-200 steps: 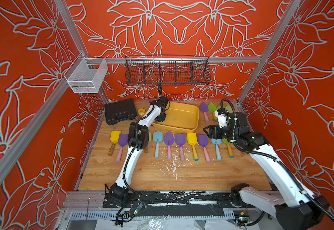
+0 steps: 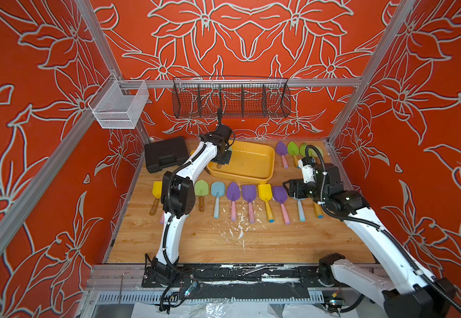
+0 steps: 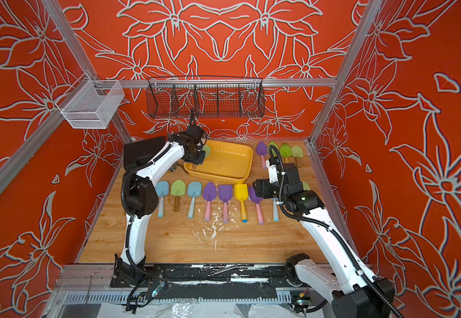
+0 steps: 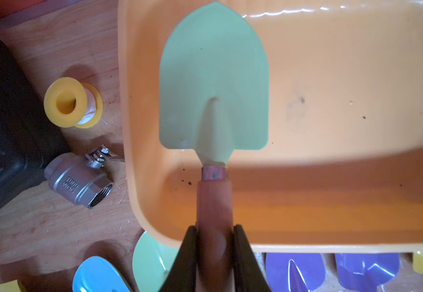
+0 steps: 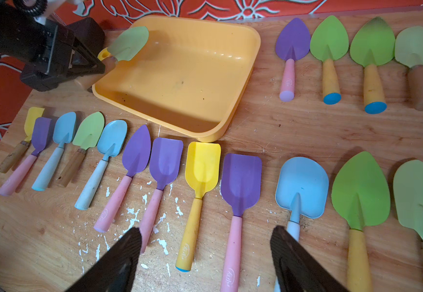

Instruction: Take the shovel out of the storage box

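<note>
The yellow storage box (image 2: 246,159) sits at the back centre. Over its left end is a pale green shovel (image 4: 214,63) with a brown wooden handle. My left gripper is shut on that handle, the blade over the box interior in the left wrist view; from the right wrist view the shovel appears raised near the rim. My right gripper hangs over the front row of shovels at the right, fingers apart with nothing held between them.
A black case (image 2: 164,153), a yellow tape spool (image 4: 66,104) and a metal valve (image 4: 77,180) lie left of the box. Several shovels line the front and back right. Wire baskets (image 2: 230,98) hang above. The front of the table is clear apart from the shovels and white flakes.
My left arm has moved up and slightly left at the box's left end over the last second. The right arm has shifted slightly.
</note>
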